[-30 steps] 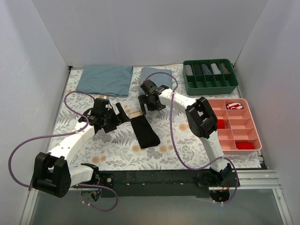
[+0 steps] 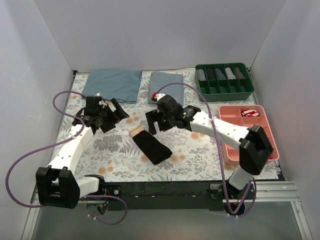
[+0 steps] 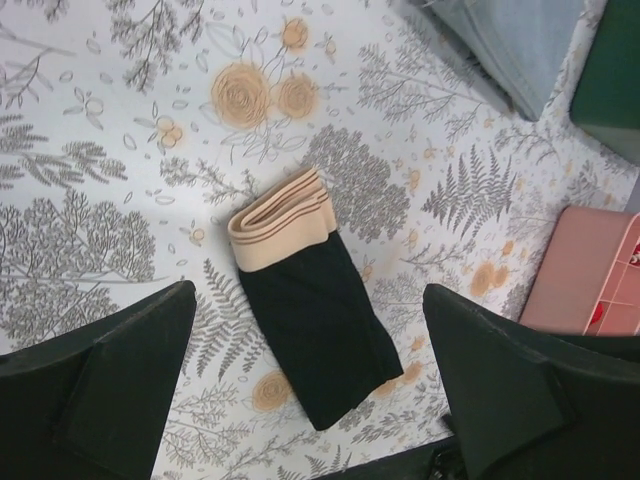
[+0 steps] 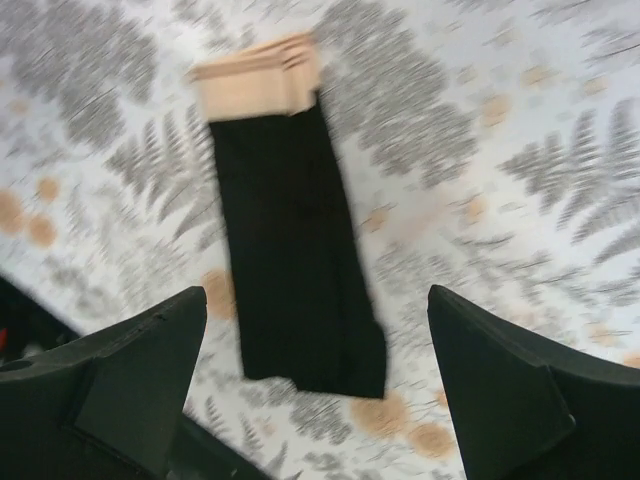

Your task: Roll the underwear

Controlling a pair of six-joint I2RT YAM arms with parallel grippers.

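Note:
The black underwear [image 2: 152, 147] lies on the patterned mat as a long narrow strip, its beige waistband [image 3: 283, 220] towards the back left. In the right wrist view the strip [image 4: 285, 250] runs from the band at the top to its black end at the bottom. My left gripper [image 2: 124, 111] stands open, left of and behind the waistband. Open as well, my right gripper [image 2: 151, 124] is close to the right of the waistband, in the air. Neither has anything between its fingers.
A pink divided box [image 2: 240, 112] with a red-and-white roll stands at the right, partly behind my right arm. Behind it is a green divided box [image 2: 220, 95] with several rolls. Folded blue-grey cloths [image 2: 112, 85] lie at the back. The front mat is clear.
The underwear has turned, its waistband end swinging left. My left gripper has drawn back left. The right elbow swung outward over the pink box.

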